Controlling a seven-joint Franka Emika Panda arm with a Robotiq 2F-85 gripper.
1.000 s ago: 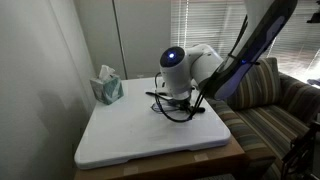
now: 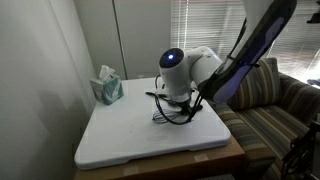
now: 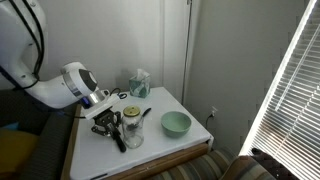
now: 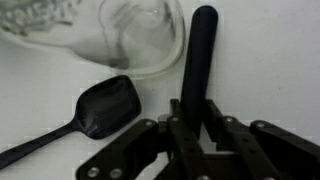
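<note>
In the wrist view my gripper is shut on a long black handle (image 4: pixel 201 50), which runs up and away between the fingers. The handle's other end is hidden by the gripper. To its left lies a black spoon (image 4: pixel 108 108) on the white table, apart from the fingers. A clear glass jar (image 4: pixel 140 40) stands close beside the handle at the upper left. From the second exterior view, the jar (image 3: pixel 133 124) is right by the gripper, low over the table.
A green bowl (image 3: pixel 175 124) sits to the right of the jar in the second exterior view. The tissue box (image 2: pixel 107 87) is at the back left of the white table (image 2: pixel 115 140). Much of the table's front left is bare. A striped sofa (image 2: pixel 262 110) borders the right side.
In the first exterior view, my gripper has shifted slightly downward and nearer the table's front. The tissue box stays where it was.
</note>
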